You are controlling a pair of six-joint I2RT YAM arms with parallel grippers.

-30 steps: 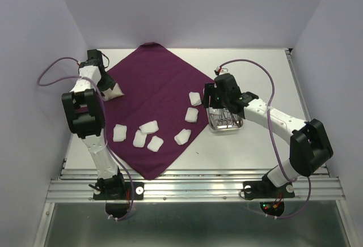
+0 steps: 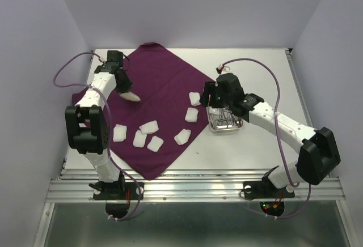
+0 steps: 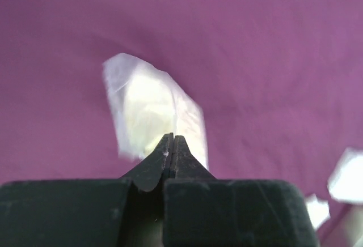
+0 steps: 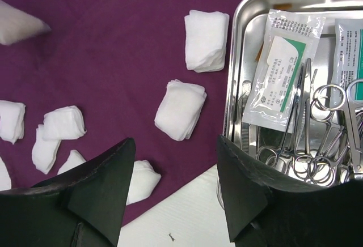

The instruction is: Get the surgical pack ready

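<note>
My left gripper is shut over the purple drape (image 2: 159,74), its tips at a pale translucent packet (image 3: 147,111), which also shows below it in the top view (image 2: 129,96); whether the tips pinch it I cannot tell. My right gripper stands open above the steel tray (image 4: 241,20) and gauze pads (image 4: 180,111), nothing between its fingers. The tray holds paper packets (image 4: 278,65), scissors and clamps. Several white gauze stacks (image 2: 149,127) lie on the lower and right parts of the drape.
White table (image 2: 261,71) is bare at the back right and front right. The upper middle of the drape is clear. Walls close in the left, back and right sides.
My left arm has moved right and toward the front, and the pale packet has shifted right with it. My right arm has moved very slightly.
</note>
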